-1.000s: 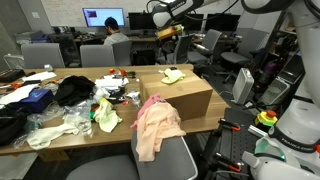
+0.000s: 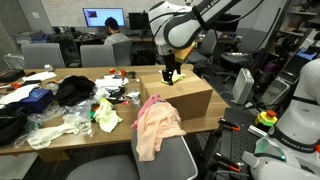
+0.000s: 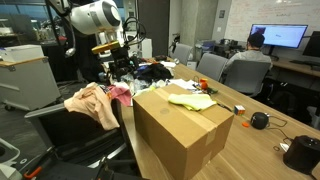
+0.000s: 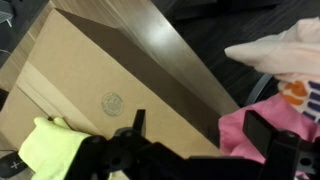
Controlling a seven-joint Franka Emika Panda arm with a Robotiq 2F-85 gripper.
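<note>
My gripper is open, with nothing between its fingers. In the wrist view it hangs above the edge of a closed cardboard box [image 4: 80, 75]; the pink cloth [image 4: 240, 135] lies below and to the right. A yellow cloth [image 4: 52, 148] rests on top of the box. Over the backrest of a chair, a peach cloth [image 2: 157, 127] hangs next to the pink one. From the opposite side, the box [image 3: 178, 125] stands on the table with the yellow cloth [image 3: 192, 101] on it, apart from the gripper [image 3: 120, 68].
Dark garments [image 2: 75, 90], white cloths [image 2: 52, 132] and small items crowd the long table. A black chair [image 2: 178, 158] stands against its front edge. In the second exterior view, a black speaker [image 3: 301, 154] and headphones [image 3: 262, 121] lie to the right of the box. A person sits in the background.
My arm has swung from the back of the room forward and down, so the gripper is now much closer to the box and chair. The cloths and box look unmoved.
</note>
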